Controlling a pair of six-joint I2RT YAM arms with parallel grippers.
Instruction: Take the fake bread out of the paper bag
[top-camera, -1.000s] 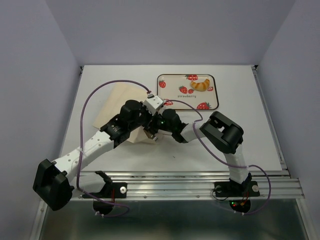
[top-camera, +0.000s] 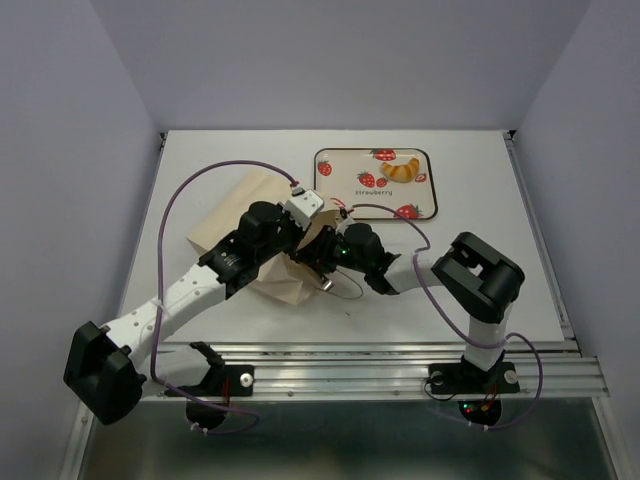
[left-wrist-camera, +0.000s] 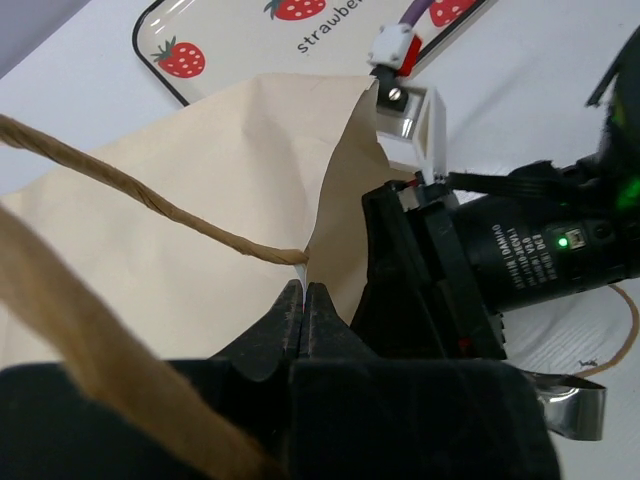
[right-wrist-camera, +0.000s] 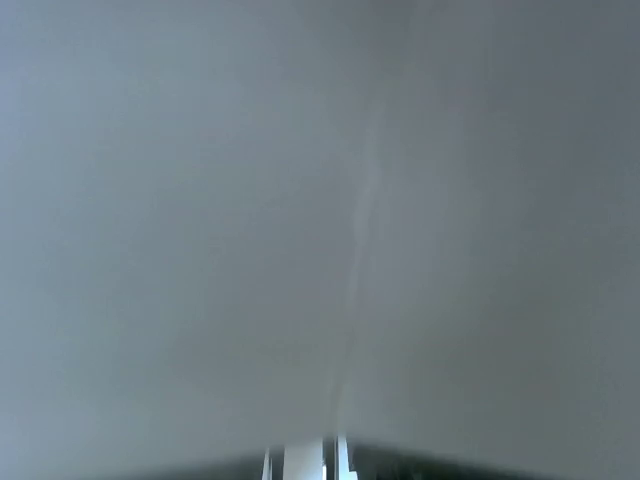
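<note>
The cream paper bag (top-camera: 219, 215) lies on its side, left of centre, with twisted handles (left-wrist-camera: 180, 215). My left gripper is shut at the edge of the bag's mouth, where a handle meets the paper. My right gripper (top-camera: 325, 250) is at the bag's opening beside the left one, its body (left-wrist-camera: 520, 250) at right in the left wrist view. The right wrist view shows a blurred pale surface very close, and I cannot tell what its fingers hold or how they stand. The bag's inside is mostly hidden.
A strawberry-printed tray (top-camera: 350, 175) with a croissant (top-camera: 400, 170) on it sits at the back right of the white table (top-camera: 480, 180). The table's right part is otherwise clear, and walls surround the workspace.
My right arm and gripper have shifted toward the right and front, and more of the bag's mouth and a handle shows between the arms. The left arm is nearly still.
</note>
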